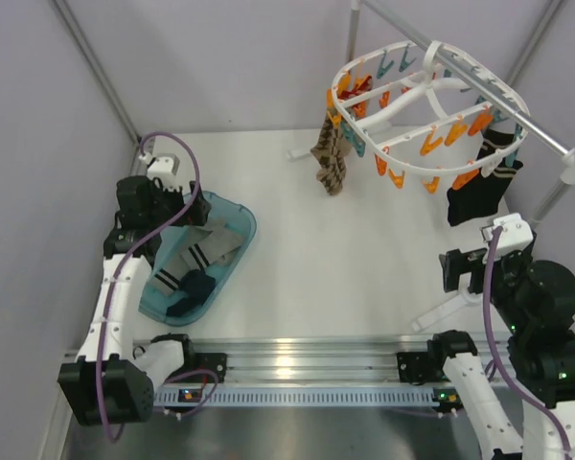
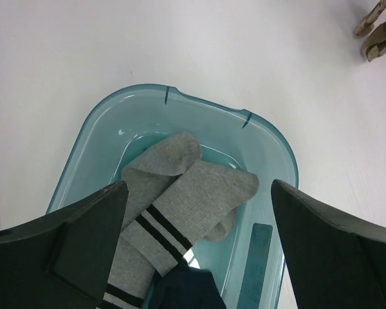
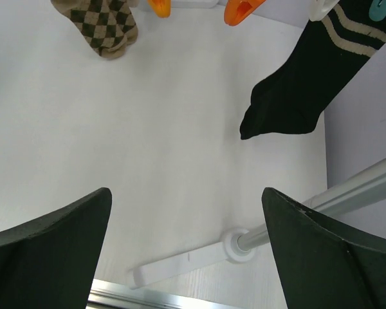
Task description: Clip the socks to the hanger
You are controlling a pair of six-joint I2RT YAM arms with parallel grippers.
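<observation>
A teal basin point(image 1: 244, 254) on the left holds grey striped socks point(image 2: 199, 199) and a dark navy sock point(image 2: 186, 290). My left gripper point(image 1: 182, 206) is open above it, nothing between its fingers. At the upper right stands a white round hanger point(image 1: 407, 163) with orange and teal clips. A patterned brown sock point(image 1: 331, 163) hangs from its left side, and a black sock with pale stripes point(image 3: 289, 96) from its right. My right gripper point(image 1: 470, 264) is open at the lower right, in front of the hanger, with nothing between its fingers.
The hanger's metal pole point(image 3: 328, 203) rises beside my right gripper from a white foot point(image 3: 180, 261). The middle of the white table point(image 1: 307, 259) is clear. A metal rail runs along the front edge, and walls enclose the sides and back.
</observation>
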